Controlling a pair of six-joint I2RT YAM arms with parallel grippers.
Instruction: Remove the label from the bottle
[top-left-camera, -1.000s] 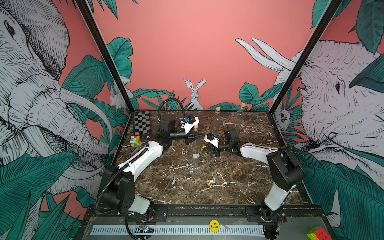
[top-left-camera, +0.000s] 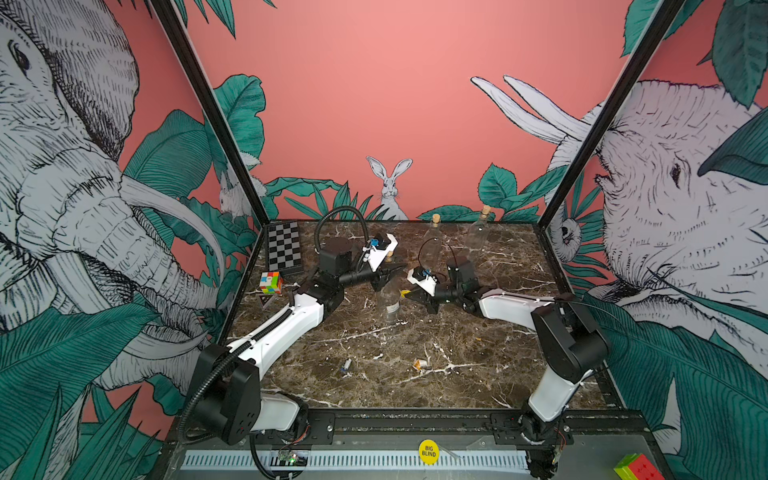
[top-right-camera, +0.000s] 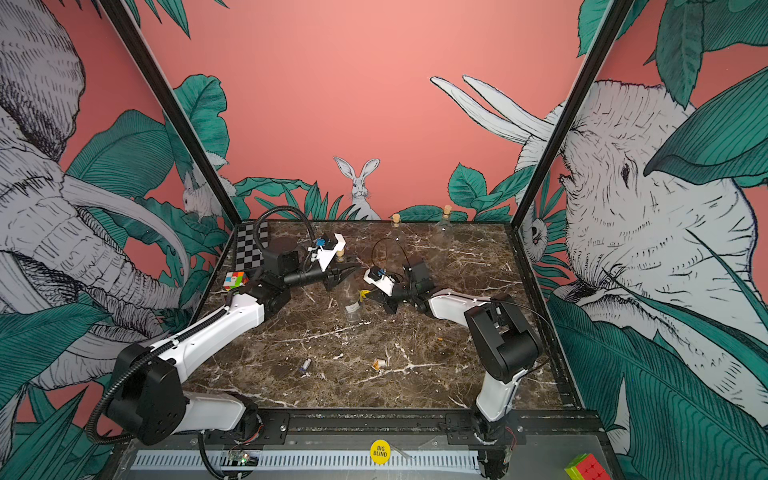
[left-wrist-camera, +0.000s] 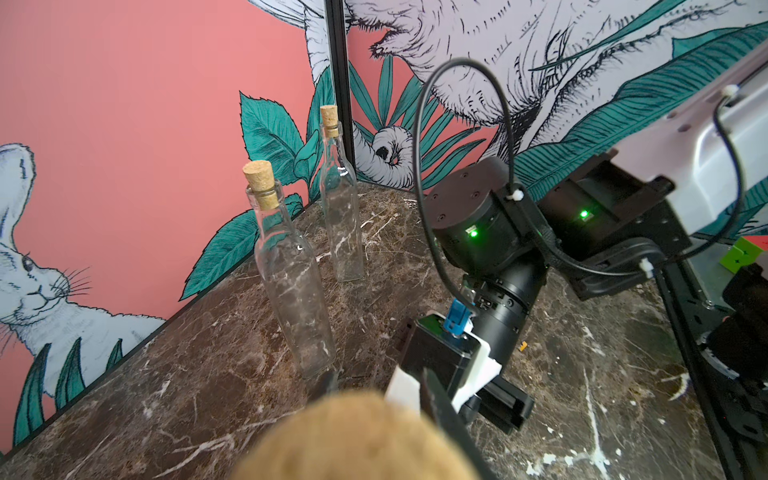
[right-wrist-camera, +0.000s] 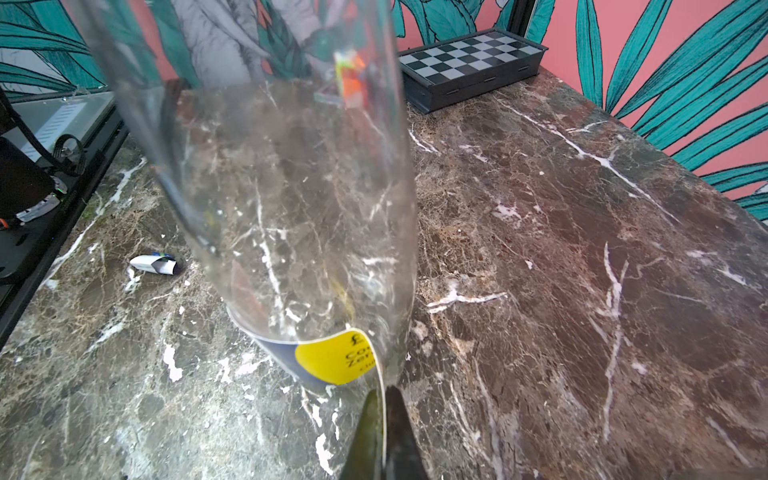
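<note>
A clear bottle (top-left-camera: 392, 297) is held up above mid-table. My left gripper (top-left-camera: 388, 272) is shut on its neck, by the cork, which fills the bottom of the left wrist view (left-wrist-camera: 352, 444). Low on the bottle, the blue-and-yellow label (right-wrist-camera: 336, 356) is partly peeled, its edge standing out between the shut fingertips of my right gripper. The bottle's upper part is out of the right wrist view.
Two corked bottles (left-wrist-camera: 292, 288) (left-wrist-camera: 344, 232) stand at the back right. A chessboard box (right-wrist-camera: 472, 64) and a puzzle cube (top-left-camera: 270, 281) are at the left. Small scraps (top-left-camera: 420, 364) lie on the front of the table.
My left arm has shifted slightly, its wrist and elbow a little changed in angle. The right arm is almost unchanged.
</note>
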